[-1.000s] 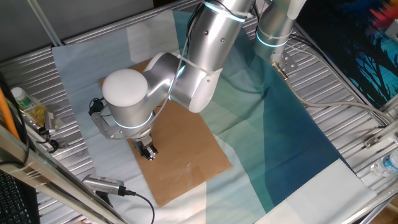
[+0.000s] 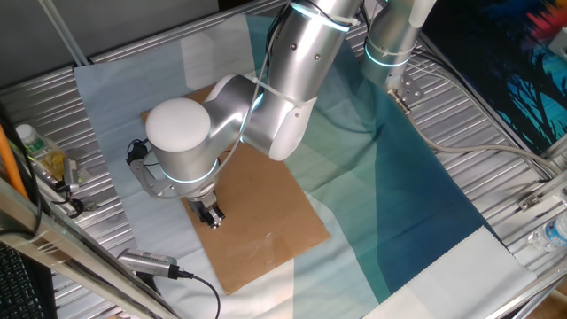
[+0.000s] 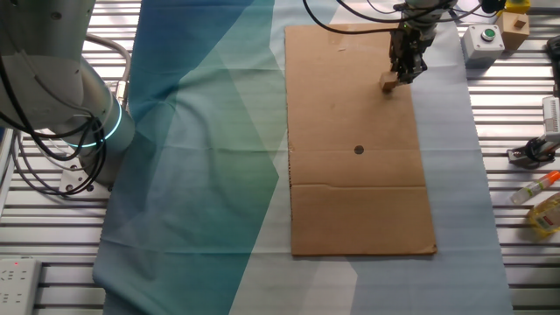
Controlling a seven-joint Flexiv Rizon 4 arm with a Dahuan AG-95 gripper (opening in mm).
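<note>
A sheet of brown cardboard (image 3: pixel 350 219) lies flat on the patterned cloth. Over its edge, close to the surface, my gripper (image 2: pixel 214 221) points down. In exterior view 2 the same gripper (image 3: pixel 409 72) is at the top right of the cardboard. Right by its fingers is a small wooden block (image 3: pixel 388 81), partly covered by them; whether the fingers grip it or only stand beside it cannot be told. Exterior view 1 does not show the block clearly. A small dark round spot (image 3: pixel 359 150) marks the middle of the cardboard.
Beyond the cloth's edge stand a box with a green button (image 3: pixel 481 44), another wooden block (image 3: pixel 514 31) and a yellow bottle (image 3: pixel 547 214). A silver cylindrical device (image 2: pixel 147 263) with a cable stands near the cloth's edge. Most of the cardboard and cloth is clear.
</note>
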